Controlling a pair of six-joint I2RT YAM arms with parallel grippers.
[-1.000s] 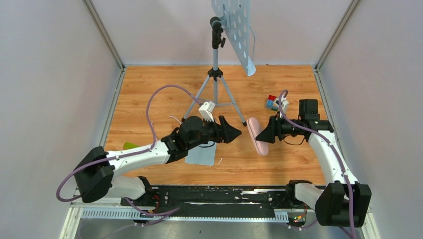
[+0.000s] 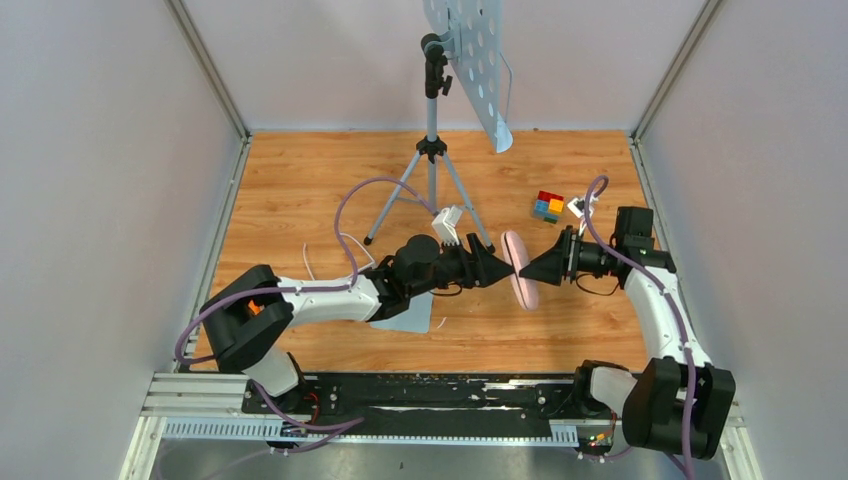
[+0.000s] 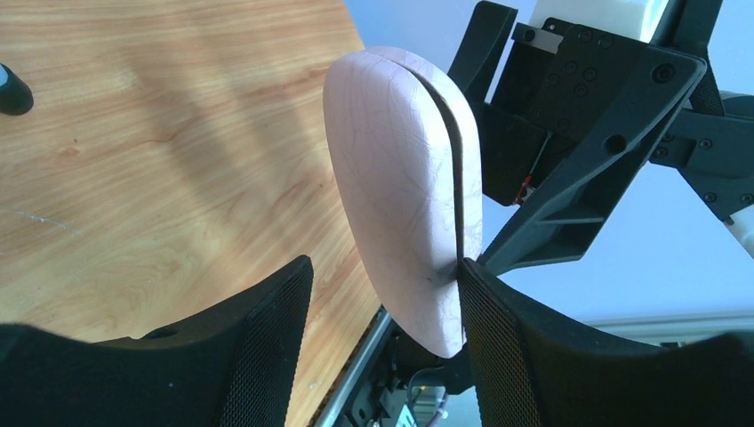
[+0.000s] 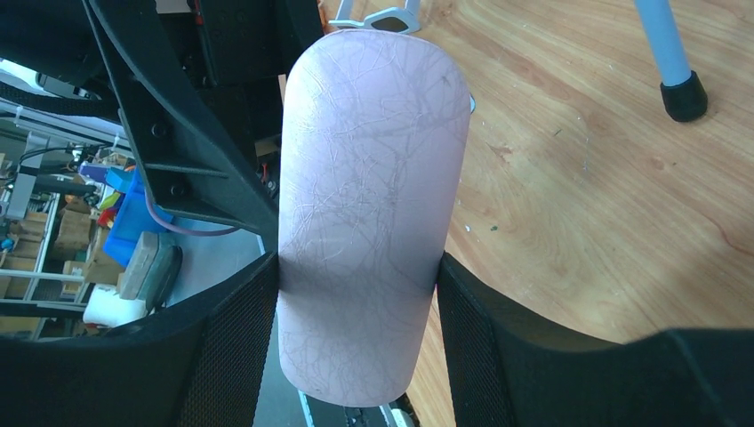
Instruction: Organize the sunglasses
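A pale pink sunglasses case (image 4: 373,178) is held on edge above the table, its long seam facing the left wrist camera. My right gripper has a finger against each side of it. From the other side, my left gripper meets the case (image 3: 391,178). One left fingertip touches near the seam; the other looks set apart from the case, so a grip there is unclear. In the right wrist view, light-framed sunglasses (image 4: 391,20) with a dark lens show partly behind the case.
A tripod (image 2: 431,150) bearing a perforated light-blue panel (image 2: 475,60) stands at the back. Coloured blocks (image 2: 548,206) sit behind the right arm. A grey-blue cloth (image 2: 405,318) lies under the left arm. The front right table is clear.
My left gripper has moved right, up to the case. The right gripper and case shifted slightly right.
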